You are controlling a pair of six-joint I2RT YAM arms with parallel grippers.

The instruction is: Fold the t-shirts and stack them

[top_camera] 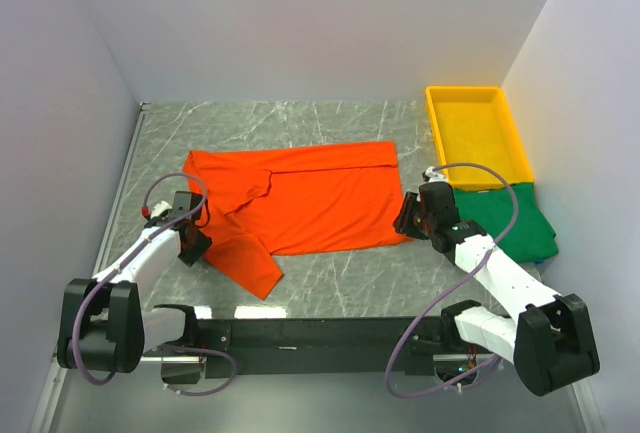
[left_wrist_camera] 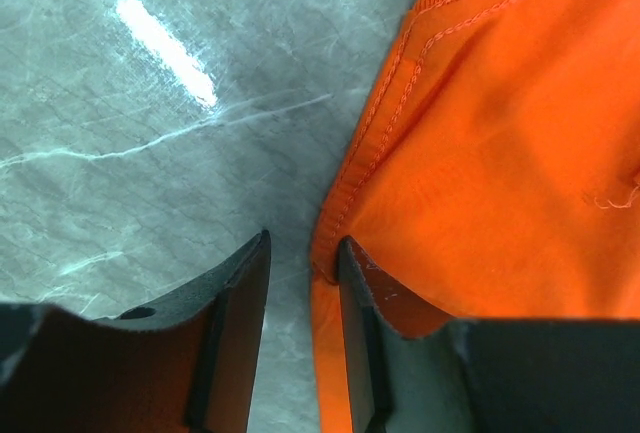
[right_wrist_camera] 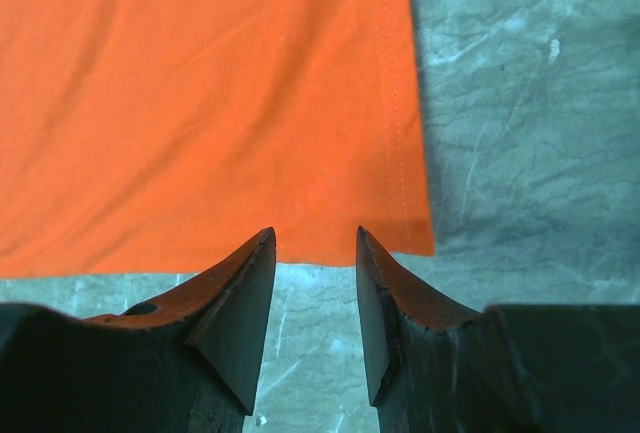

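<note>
An orange t-shirt lies across the middle of the table, its far long edge folded over in a strip and one sleeve spread toward the front left. At the shirt's left edge is my left gripper; in the left wrist view its fingers stand apart, the right one against the stitched collar edge. My right gripper is at the near right corner. In the right wrist view its fingers are parted, with the hem crossing beyond the tips. Neither gripper holds cloth.
A folded green cloth lies at the right, beside my right arm. Behind it stands an empty yellow bin. Bare marble table shows in front of and behind the shirt.
</note>
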